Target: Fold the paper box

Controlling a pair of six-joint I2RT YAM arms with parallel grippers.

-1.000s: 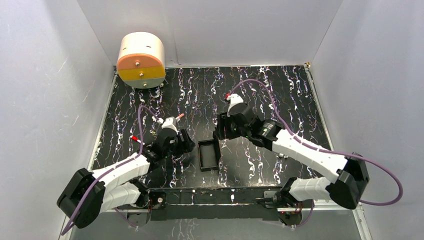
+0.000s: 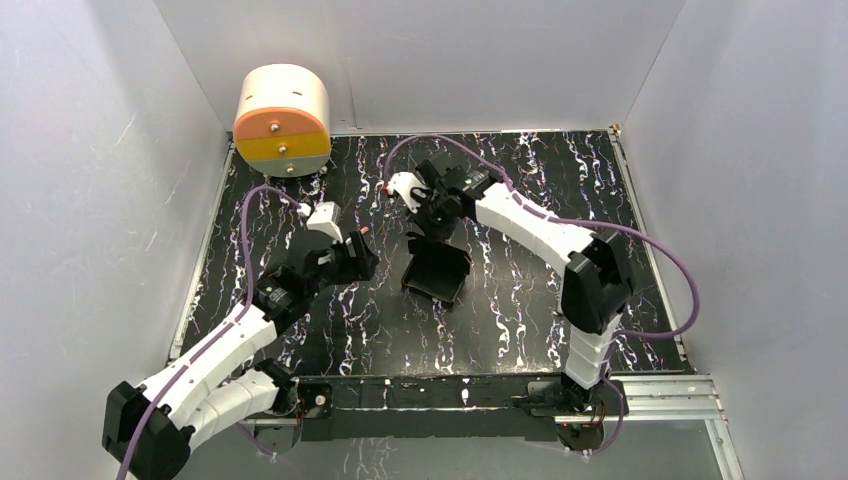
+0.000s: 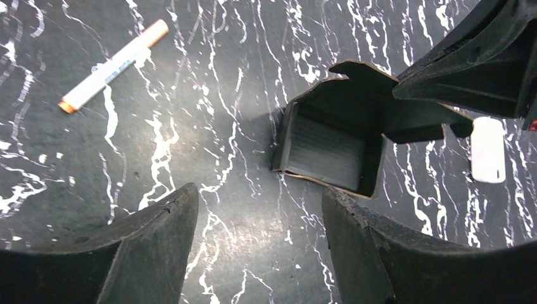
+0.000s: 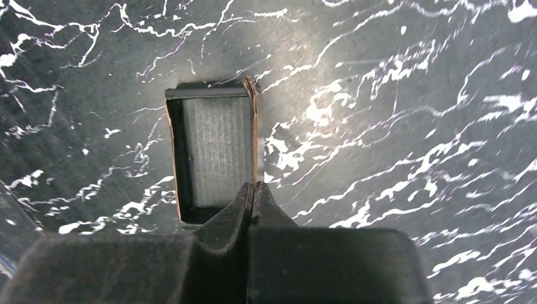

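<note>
The black paper box sits near the middle of the table, turned at an angle, its tray open at the top. In the right wrist view, the box's flap stands up edge-on along one long side. My right gripper is shut on that flap near its end. From the left wrist view, the dark right fingers meet the flap beside the open tray floor. My left gripper is open to the left of the box, apart from it, with only table between its fingers.
A white marker with orange ends lies beyond the left gripper. A small white object rests on the far side of the box. At the back left stands a coloured drawer cabinet. Table in front of the box is clear.
My right arm has swung left and back, and its gripper has closed on the flap. The box has turned and shifted backward and right. The left gripper has drawn back slightly left.
</note>
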